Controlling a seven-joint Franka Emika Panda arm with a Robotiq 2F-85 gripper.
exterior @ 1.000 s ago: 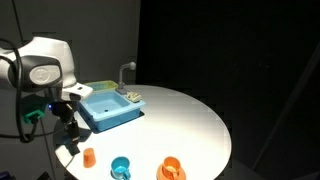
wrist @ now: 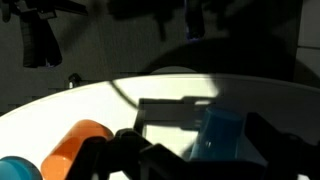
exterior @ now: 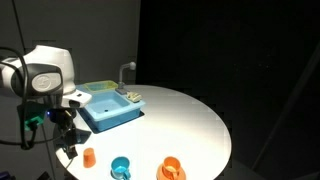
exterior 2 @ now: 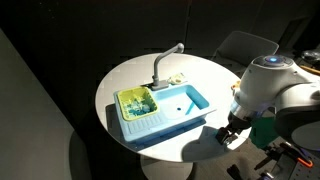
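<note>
My gripper (exterior: 70, 152) is low at the near left edge of the round white table, its fingers apart. In the wrist view, dark fingers (wrist: 125, 152) stand at both sides of a shaded blue object (wrist: 217, 136). It lies between them in the picture, nearer the right one; whether they touch cannot be told. An orange cup (exterior: 89, 157) and a teal mug (exterior: 120, 167) are on the table to the gripper's right in exterior view 1. Exterior view 2 has the gripper (exterior 2: 235, 143) near the table edge, those cups hidden.
A light-blue sink basin (exterior: 112, 110) with a tap (exterior 2: 157, 66) stands behind the gripper, a yellow-green rack (exterior 2: 135, 104) beside it. Another orange cup (exterior: 171, 165) sits on an orange saucer (exterior: 163, 174) at the front. The table's right side (exterior: 195, 120) is bare.
The arm and gripper have come down slightly toward the table edge. The cups, mug and basin stay where they were.
</note>
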